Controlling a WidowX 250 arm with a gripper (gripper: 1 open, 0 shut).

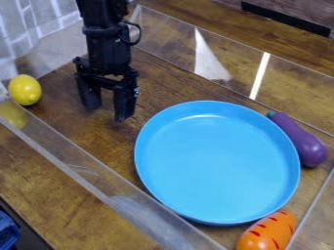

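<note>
My black gripper point(108, 96) hangs low over the wooden surface at the upper left, its fingers apart with nothing visible between them. A yellow lemon-like toy point(25, 90) lies to its left, apart from it. A large blue plate point(216, 159) fills the lower right. A purple eggplant toy point(298, 139) lies at the plate's right, and an orange carrot toy point(268, 231) at the bottom right.
Clear plastic walls run along the sides of the work area. The wooden surface point(92, 151) between lemon and plate is bare. A dark blue object point(11, 234) shows at the lower left corner, outside the wall.
</note>
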